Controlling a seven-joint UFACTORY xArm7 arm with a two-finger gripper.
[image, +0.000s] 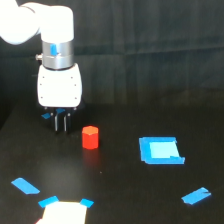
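Observation:
A white robot arm comes down from the upper left, its gripper (60, 122) hanging to the left of a small red block (90, 137) on the dark table. Two dark fingers point down with a gap between them, and I see nothing held there. The block stands apart from the gripper.
A blue-taped square with a pale centre (162, 150) lies at the right. A pale object (62, 213) sits at the bottom edge near blue tape strips, with more strips (197, 196) at lower right. The middle of the table is clear.

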